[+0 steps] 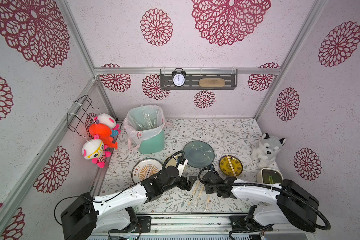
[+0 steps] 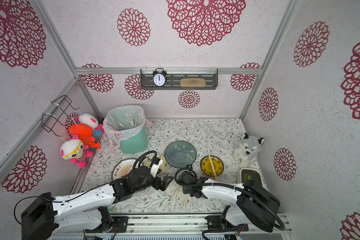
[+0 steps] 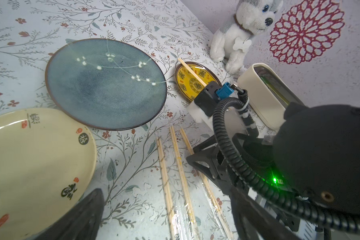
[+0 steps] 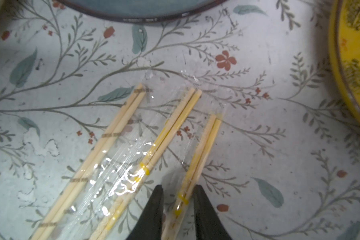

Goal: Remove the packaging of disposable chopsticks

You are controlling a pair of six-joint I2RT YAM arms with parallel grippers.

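Three pairs of disposable chopsticks in clear wrappers lie side by side on the floral mat: left pair (image 4: 104, 144), middle pair (image 4: 168, 132), right pair (image 4: 200, 160). My right gripper is low over the right pair, its fingertips on either side of it, part open; whether they touch it is unclear. My left gripper stands open above the pairs, facing them, with its blurred fingers wide apart and nothing held.
A cream plate (image 3: 24, 160), blue plate (image 3: 104, 88) and yellow dish (image 4: 354, 60) with loose chopsticks (image 1: 232, 165) lie behind. A lined bin (image 1: 151, 142) stands back left; a plush husky (image 1: 268, 150) and cream container (image 3: 270, 92) sit right.
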